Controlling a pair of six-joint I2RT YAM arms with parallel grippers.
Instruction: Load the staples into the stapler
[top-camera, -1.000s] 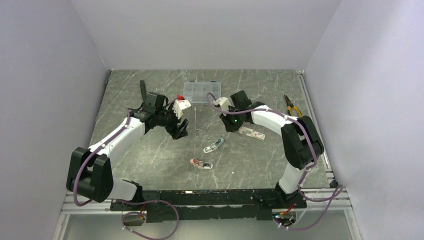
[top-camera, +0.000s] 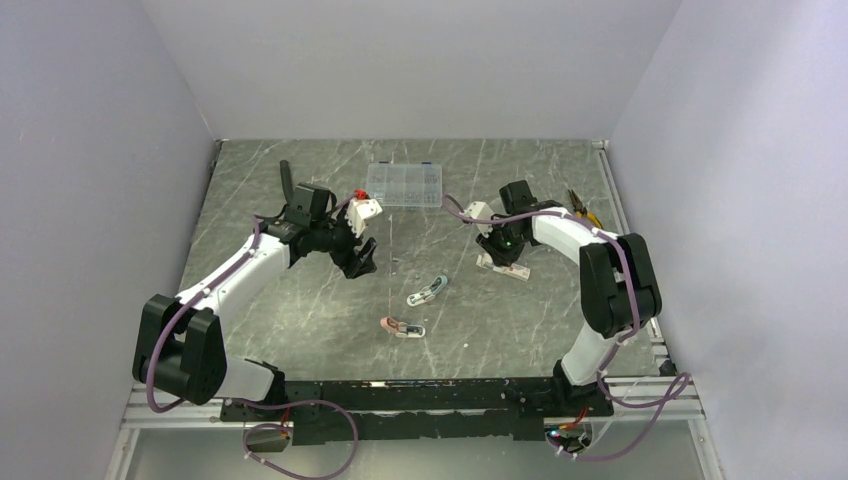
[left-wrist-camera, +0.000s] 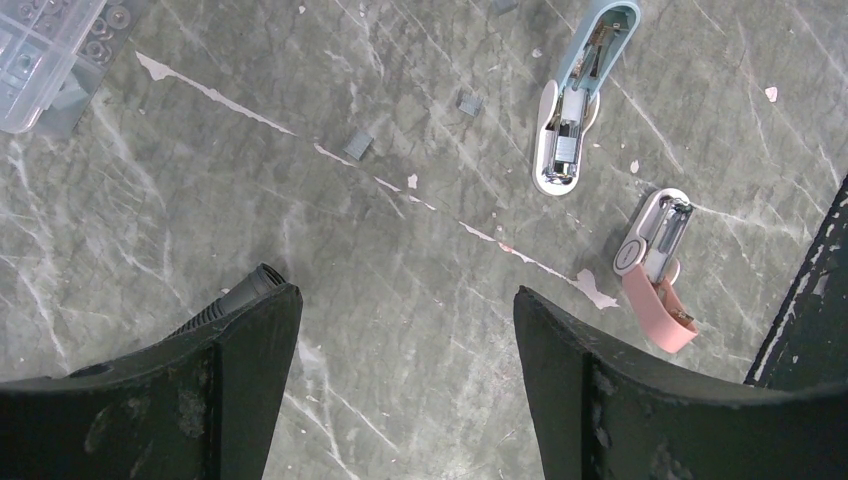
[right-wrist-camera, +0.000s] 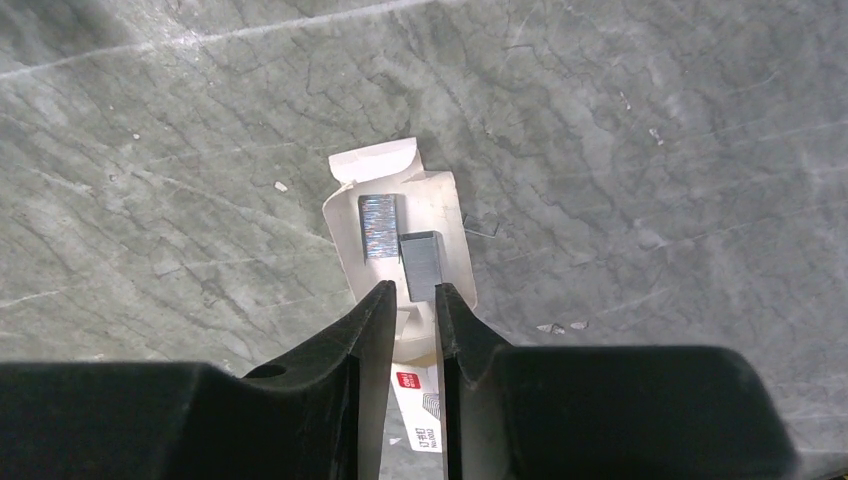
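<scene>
In the right wrist view, an opened white staple box (right-wrist-camera: 455, 205) holds two staple strips: a silvery strip (right-wrist-camera: 379, 225) on the left and a grey strip (right-wrist-camera: 421, 262) beside it. My right gripper is at the box, its fingers a narrow gap apart around the grey strip's near end. A sliver of box floor shows left of that strip, so a firm grip cannot be made out. A blue-and-white stapler (left-wrist-camera: 566, 115) and a pink-and-white stapler (left-wrist-camera: 654, 262) lie opened on the table. My left gripper is open and empty, away from both.
A clear compartment box (top-camera: 404, 185) stands at the back. Pliers (top-camera: 584, 210) lie far right, and a dark rod (top-camera: 286, 180) far left. Small staple pieces (left-wrist-camera: 359, 143) are scattered near the blue stapler. The front middle right is clear.
My right gripper has moved right from the box's left end and is now lower, over the box. The left arm and both staplers have stayed put.
</scene>
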